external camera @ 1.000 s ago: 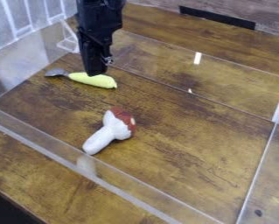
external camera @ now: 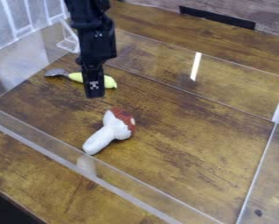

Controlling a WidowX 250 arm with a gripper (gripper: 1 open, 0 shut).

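My gripper [external camera: 94, 87] hangs from the top left over a wooden surface inside a clear-walled enclosure, its fingers shut with nothing visible between them. Its tip is low, in front of a yellow-green object [external camera: 105, 80] with a grey utensil-like end [external camera: 56, 73], partly hidden behind it. A white toy mushroom [external camera: 108, 133] with a red-brown cap lies on its side nearer the camera, below and right of the gripper.
Clear plastic walls [external camera: 165, 202] bound the area on all sides. The middle and right of the wooden floor [external camera: 212, 131] are bare. A white slatted piece [external camera: 13, 22] stands at the back left.
My gripper has moved down and slightly forward, now covering part of the yellow-green object. The mushroom has not moved.
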